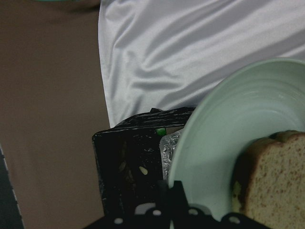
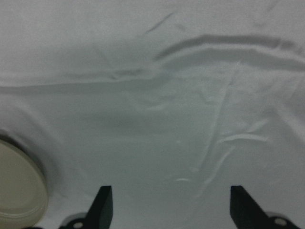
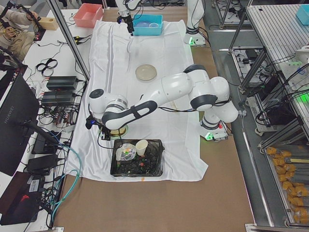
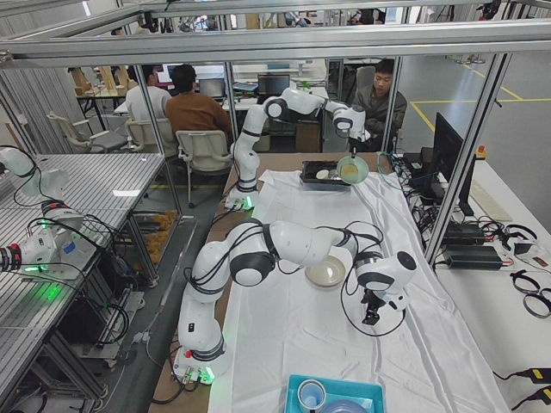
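Note:
A pale green plate [image 4: 353,170] [image 1: 224,119] with a slice of bread [image 1: 276,176] on it is held tilted in the camera right view, beside the black tray [image 3: 154,164]. My left gripper is shut on the plate's rim. My right gripper hangs open over the white cloth, with a beige plate [image 2: 16,186] lying to its left in the right wrist view. The black tray holds a white cup [image 3: 141,147], a foil-like packet [image 3: 126,152] and small scraps.
A blue bin [image 4: 362,391] with dishes stands at the other end of the table. Much of the white cloth [image 3: 135,48] is clear. A monitor, cables and metal frame posts line one side.

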